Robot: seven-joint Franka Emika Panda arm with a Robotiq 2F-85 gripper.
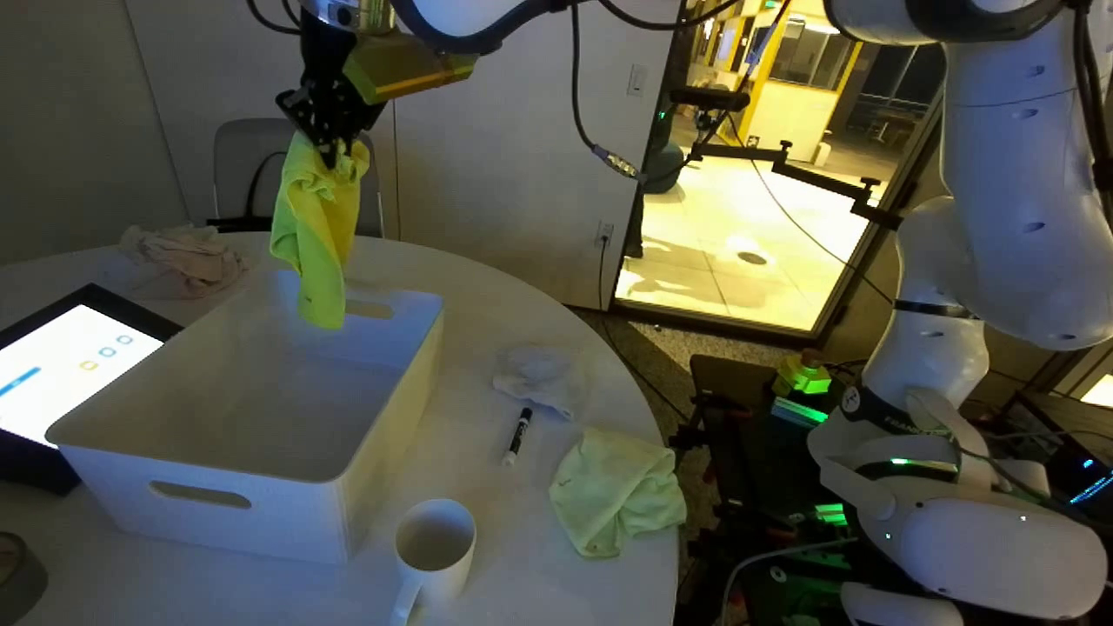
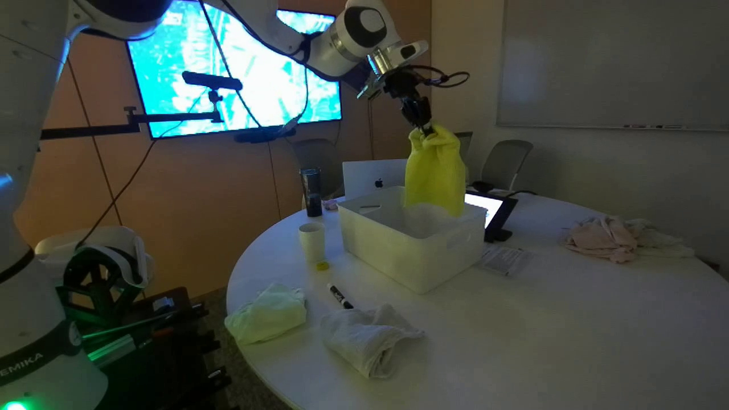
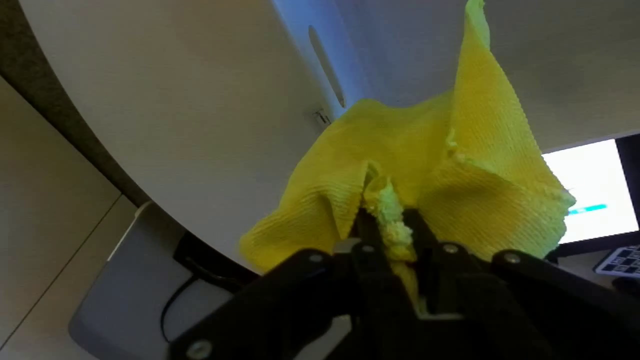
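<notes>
A yellow-green cloth [image 1: 318, 224] hangs from my gripper [image 1: 331, 156], which is shut on its bunched upper part. In exterior view 2 the cloth [image 2: 435, 171] hangs with its lower end at the level of the white bin's [image 2: 389, 253] rim. Seen from the wrist, a fold of the cloth [image 3: 396, 231] is pinched between the dark fingers, and the rest spreads out beyond them. The bin [image 1: 402, 428] looks empty in exterior view 1, though its near inner floor is partly hidden. Whether the cloth touches the bin cannot be told.
On the table lie a pale green cloth [image 1: 616, 490], a white cloth [image 1: 543, 376], a marker [image 1: 517, 436] and a mug [image 1: 436, 548]. A lit tablet [image 1: 73, 360] stands left of the bin; pinkish cloths [image 1: 188, 259] lie behind. Table room is free at the right of exterior view 2.
</notes>
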